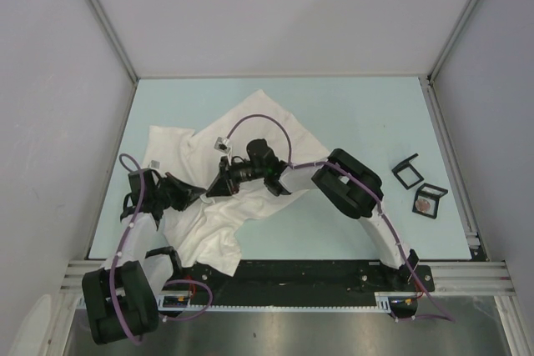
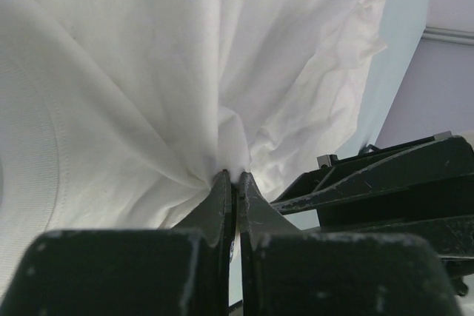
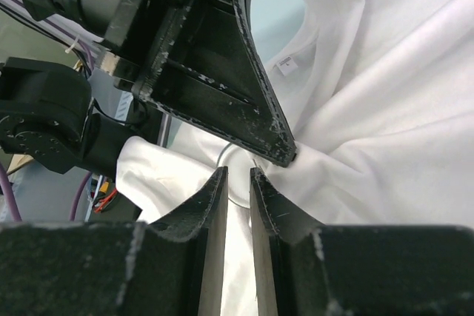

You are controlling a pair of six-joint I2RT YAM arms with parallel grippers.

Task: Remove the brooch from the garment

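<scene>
The white garment [image 1: 217, 231] lies spread over the table. My left gripper is shut at a fold of the cloth [image 2: 163, 94], a narrow bunch of fabric at its fingertips. My right gripper is just beside it from the right, its fingertips slightly apart over the cloth, near a thin curved metallic-looking piece [image 3: 222, 155] that may be part of the brooch; it is mostly hidden, and I cannot tell what, if anything, is between the fingers.
Two small open black cases [image 1: 425, 204] lie at the table's right. The pale table [image 1: 367, 106] is clear at the back right. Both arms crowd the garment's front left.
</scene>
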